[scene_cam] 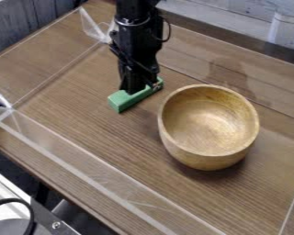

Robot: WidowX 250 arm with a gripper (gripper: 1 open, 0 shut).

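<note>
My black gripper (130,83) hangs over a green block (128,99) that lies flat on the wooden table, slightly left of centre. The fingertips are low, at or just above the block's upper part; whether they touch it is not clear, and the dark fingers hide how the fingers stand. A large wooden bowl (209,128) sits to the right of the block.
The wooden table (76,147) is mostly clear to the left and in front. Clear strips run along its left and right sides. A white panel (285,27) stands at the back right.
</note>
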